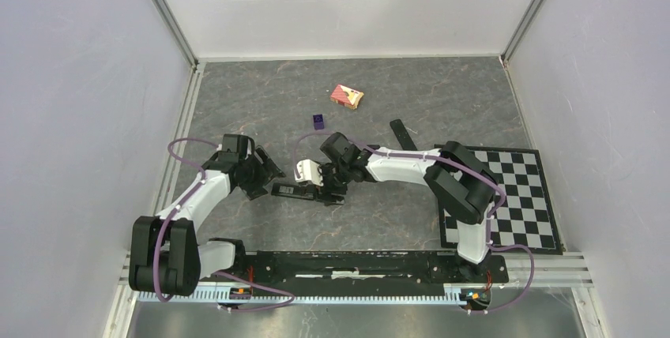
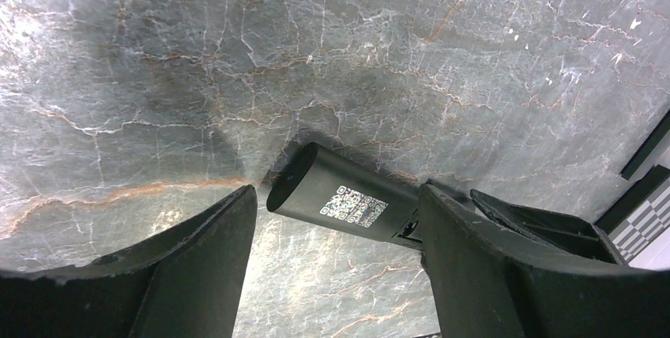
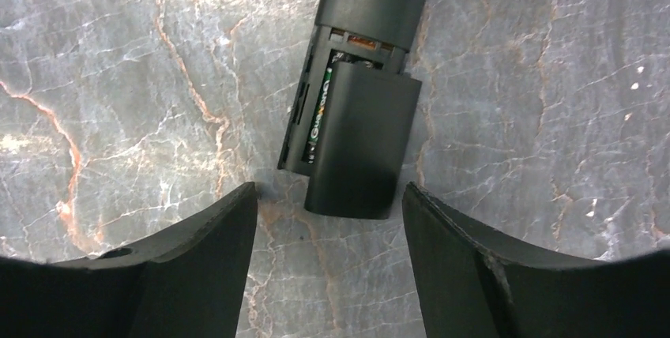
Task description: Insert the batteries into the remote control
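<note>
The black remote (image 3: pixel 378 2) lies back up on the grey table, its battery bay uncovered along one side. A battery with green lettering (image 3: pixel 318 117) shows in that bay; the rest of the bay is hidden. Over it sits the black battery cover (image 3: pixel 362 144), shifted to the right and overhanging the remote's near end, not seated. My right gripper is open, its fingers spread on either side of the cover's near end and apart from it. In the left wrist view, my left gripper stands open above the remote's closed end.
A second black remote (image 1: pixel 402 134) lies behind the right arm, partly covered by it. Farther back are a small purple box (image 1: pixel 318 122) and a red and yellow box (image 1: pixel 347 96). A checkered board (image 1: pixel 517 200) fills the right side; the front middle is clear.
</note>
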